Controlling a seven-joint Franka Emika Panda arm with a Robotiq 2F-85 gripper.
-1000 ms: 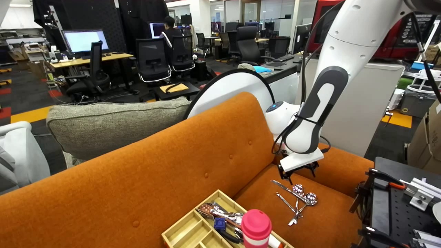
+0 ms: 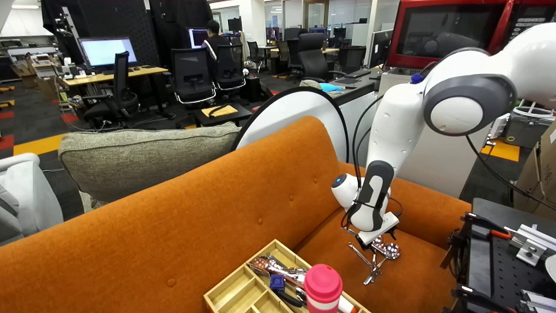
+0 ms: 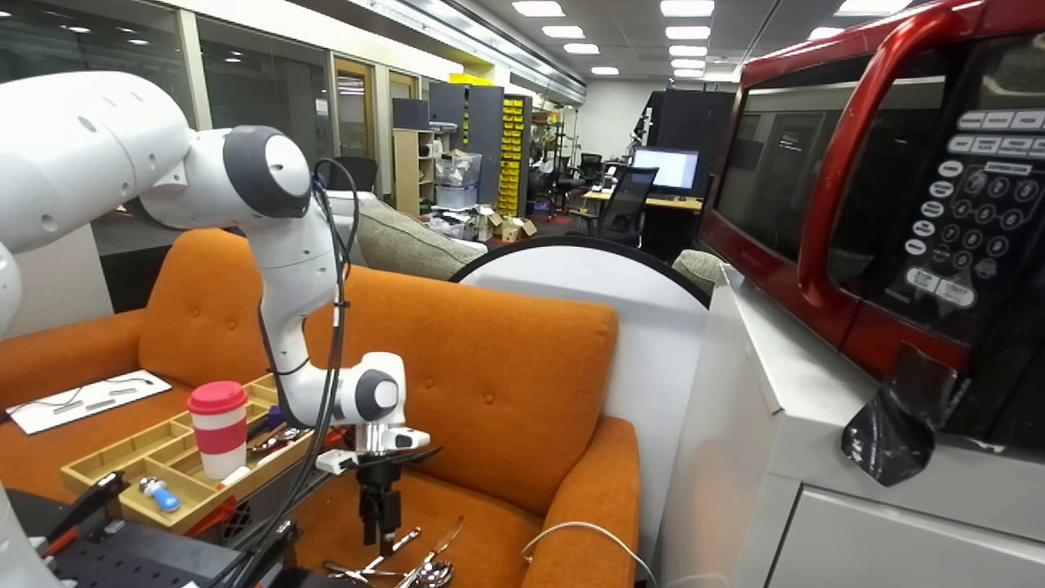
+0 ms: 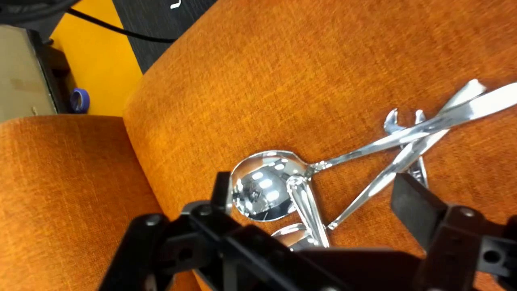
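On the orange sofa seat lies a loose pile of shiny metal utensils. In the wrist view a ladle (image 4: 264, 186) shows its rounded bowl, with a second spoon (image 4: 295, 235) partly hidden below it. A polished handle (image 4: 306, 208) lies over the ladle's edge. Two long handles cross at the right, over a small wrench (image 4: 417, 167). My gripper is open above the pile, its fingers wide apart with nothing held. From the side, the gripper (image 3: 382, 539) points down just over the utensils (image 3: 431, 573); whether it touches them cannot be told.
A wooden divided tray (image 2: 229, 292) with utensils and a pink-lidded cup (image 2: 323, 287) stands beside the pile. The sofa backrest (image 2: 208, 208) rises behind, and an armrest (image 3: 598, 490) bounds the seat. A black table (image 2: 505, 271) stands opposite the backrest.
My arm has come down and the gripper is now lower, over the utensil pile, covering part of it in exterior view 1. The utensils that show look unmoved.
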